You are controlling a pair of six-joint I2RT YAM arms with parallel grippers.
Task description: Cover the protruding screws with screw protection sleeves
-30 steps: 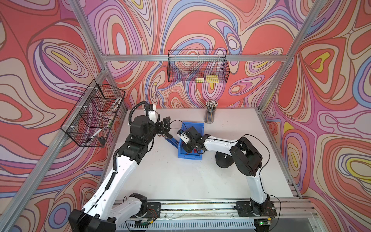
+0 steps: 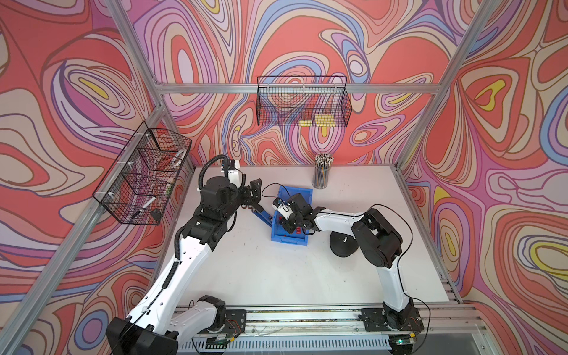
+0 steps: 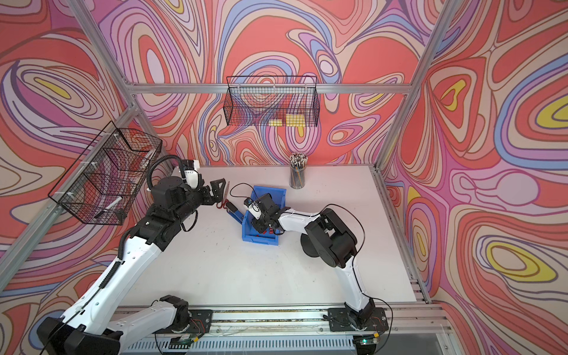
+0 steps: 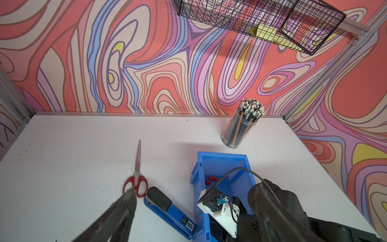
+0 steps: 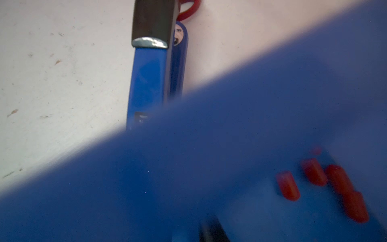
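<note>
Several red sleeves lie on the floor of the blue bin (image 2: 290, 239); a couple also show in the left wrist view as red sleeves (image 4: 209, 179). My right gripper (image 2: 285, 222) is down inside the bin, open. In the right wrist view a dark, blurred shape (image 5: 212, 230) shows at the bottom edge, apart from the visible sleeves, the bin's wall and the stapler. My left gripper (image 2: 255, 191) hangs in the air left of the bin, open and empty, its blurred fingers (image 4: 117, 217) wide apart. No screws can be made out.
A blue stapler (image 4: 171, 213) lies against the bin's left side, with red-handled scissors (image 4: 137, 177) behind it. Behind the bin stands a cup of pencils (image 2: 321, 174). A black round object (image 2: 343, 243) sits under the right arm. The front table is clear.
The right gripper has shifted slightly within the bin, ending a little nearer the back. The bin has slid very slightly left. The left arm holds still.
</note>
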